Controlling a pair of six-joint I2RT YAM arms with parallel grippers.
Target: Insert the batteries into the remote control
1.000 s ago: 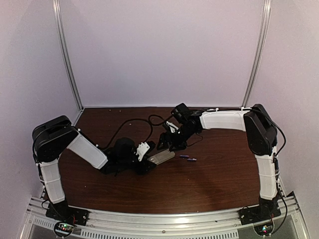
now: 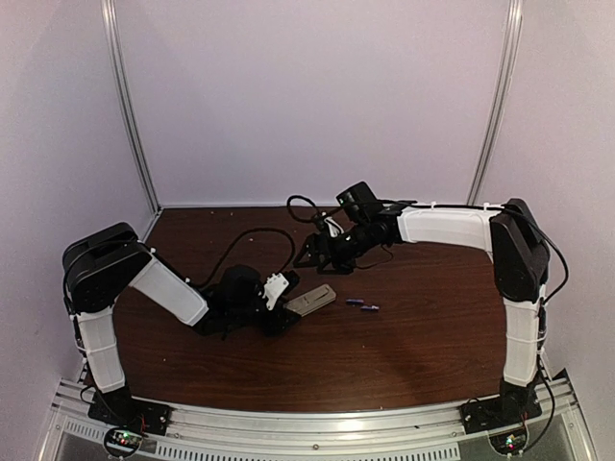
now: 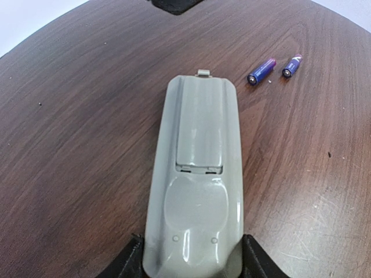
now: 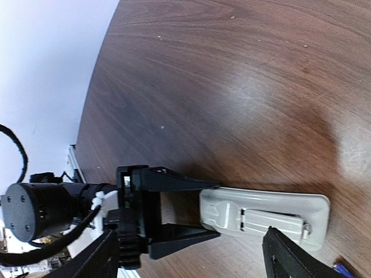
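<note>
The pale grey remote control (image 3: 194, 202) lies back side up, its near end between the fingers of my left gripper (image 2: 289, 306), which is shut on it. Its battery cover (image 3: 200, 124) is over the compartment, with a gap showing along the edge nearer the gripper. Whether the cover sits flush at the far end is hard to tell. Two blue-purple batteries, one battery (image 3: 261, 72) and another battery (image 3: 292, 66), rest on the table beyond the remote's far right. My right gripper (image 2: 309, 263) is open and empty, above and behind the remote.
Dark wooden table (image 2: 404, 355) lies clear at the front and right. A black cable (image 2: 252, 230) arches over from the left arm. Pale walls enclose the back and sides.
My right gripper has drawn back from the remote's far end, away from the front edge and slightly left. A dark line now shows on the remote. The left arm and batteries stay put.
</note>
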